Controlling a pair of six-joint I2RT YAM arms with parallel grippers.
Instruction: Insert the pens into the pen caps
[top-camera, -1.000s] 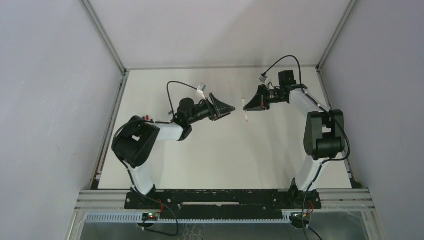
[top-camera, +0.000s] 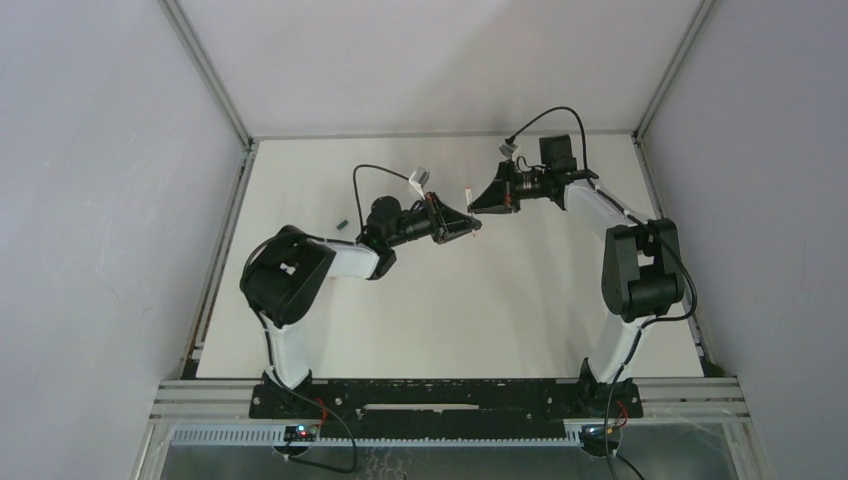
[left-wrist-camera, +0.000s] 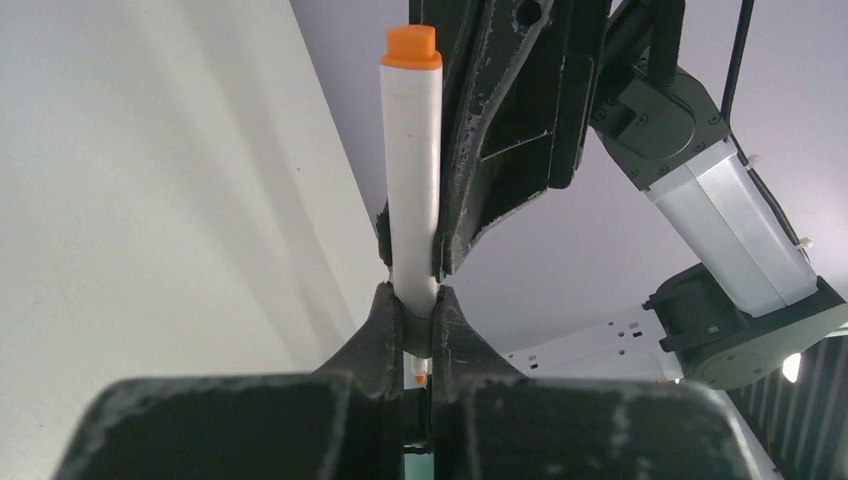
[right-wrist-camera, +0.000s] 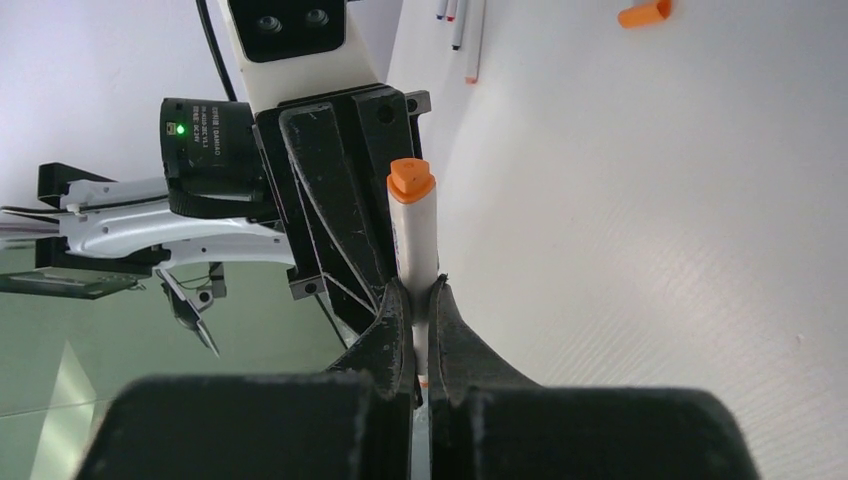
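Note:
An upright white pen with an orange end (left-wrist-camera: 410, 160) is between my two grippers, which meet near the table's middle in the top view. My left gripper (top-camera: 474, 224) is shut on it, the pen rising between its fingers in the left wrist view. My right gripper (top-camera: 474, 208) is also shut on the same pen; in the right wrist view the white barrel (right-wrist-camera: 414, 240) runs down between its fingertips, orange end up. A small orange piece shows at the pen's lower end.
The white table (top-camera: 450, 320) is clear at the front. In the right wrist view several pens (right-wrist-camera: 473, 50) lie on it, with an orange cap (right-wrist-camera: 643, 14) apart from them. A small dark piece (top-camera: 342, 224) lies behind my left arm.
Over the last second both arms have moved toward each other, the right carrying the pen leftward. My left gripper has reached the pen and taken hold of it.

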